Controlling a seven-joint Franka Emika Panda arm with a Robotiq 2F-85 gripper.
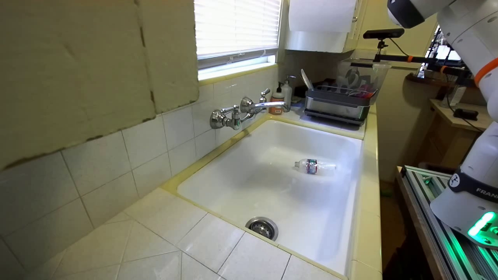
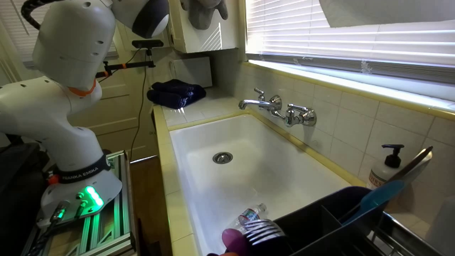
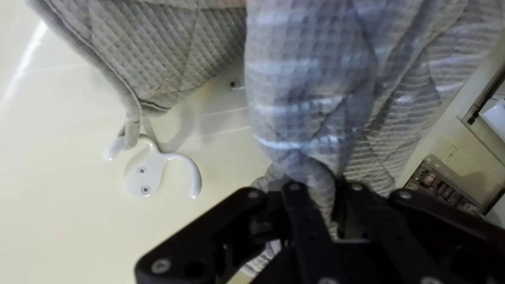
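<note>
A grey quilted cloth fills the upper part of the wrist view. My gripper is shut on a bunched fold of it, which shows between the dark fingers. To the left, a white double hook is screwed to a pale cream surface. A thin loop at the cloth's corner meets the hook's left prong and appears to hang on it; the right prong is bare. In exterior view 2, part of the grey cloth shows at the top edge before the cabinet. The gripper itself is outside both exterior views.
A clear bottle lies in the white sink. The faucet juts from the tiled wall. A dish rack stands at the sink's far end. Dark folded cloth lies on the counter beneath the cabinet.
</note>
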